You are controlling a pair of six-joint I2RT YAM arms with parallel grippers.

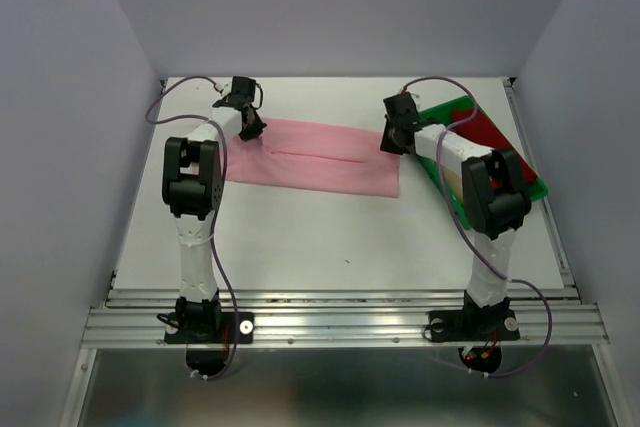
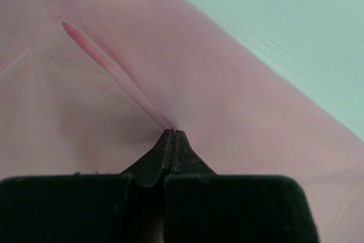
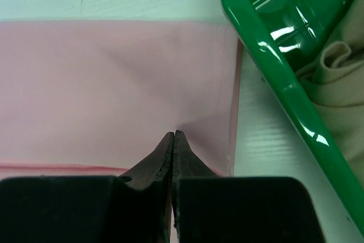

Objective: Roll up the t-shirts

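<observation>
A pink t-shirt (image 1: 318, 174) lies folded in a long flat band across the back half of the table. My left gripper (image 1: 262, 133) is over its left part, and in the left wrist view the shut fingertips (image 2: 175, 136) come down at the end of a raised fold in the pink cloth (image 2: 239, 118). Whether any cloth is pinched there is hard to see. At the shirt's right end is my right gripper (image 1: 388, 150), shut, its tips above the cloth (image 3: 131, 83) near the right edge, nothing showing between them.
Right of the shirt stands a green box (image 1: 457, 209), its rim (image 3: 273, 66) close to the shirt's corner. Inside are a red cloth (image 1: 483, 131) and a beige rolled cloth (image 3: 355, 66). The white table (image 1: 300, 242) is clear in front.
</observation>
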